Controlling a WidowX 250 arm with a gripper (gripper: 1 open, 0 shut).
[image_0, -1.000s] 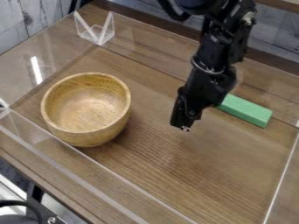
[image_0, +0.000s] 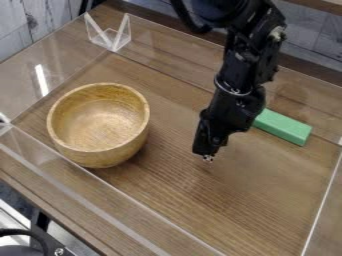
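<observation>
My black gripper (image_0: 206, 150) points down over the middle of the wooden table, its fingertips low near the surface and shut, with nothing visible between them. To its left sits an empty tan bowl (image_0: 98, 100). A green block (image_0: 283, 126) lies behind and to the right of the gripper, partly hidden by the arm.
The table (image_0: 214, 210) is clear in front of the gripper and at the front right. A small clear plastic piece (image_0: 110, 35) stands at the back left, near the table's edge.
The arm has shifted very slightly, with the fingertips a little lower in the view. The bowl and green block have not moved.
</observation>
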